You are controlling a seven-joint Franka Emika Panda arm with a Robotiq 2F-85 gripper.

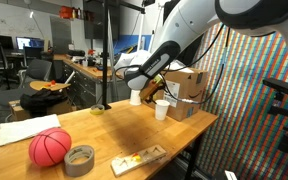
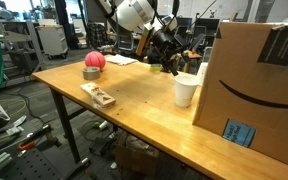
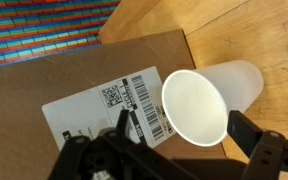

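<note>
A white cup (image 1: 162,110) stands upright on the wooden table, near its right end in exterior view 1. In exterior view 2 the same cup (image 2: 185,92) is close beside the cardboard box. My gripper (image 2: 172,66) hangs above and a little to one side of it, open. Seen from the wrist, the cup (image 3: 240,82) has its mouth facing the camera and shows between and beyond the spread fingers of my gripper. Nothing is held; the cup's mouth looks empty.
A large cardboard box (image 2: 252,85) borders the cup closely. Farther along the table are a red ball (image 1: 50,147), a grey tape roll (image 1: 79,160), a small wooden piece (image 1: 139,160) and a white sheet (image 1: 28,130). The table's middle is clear.
</note>
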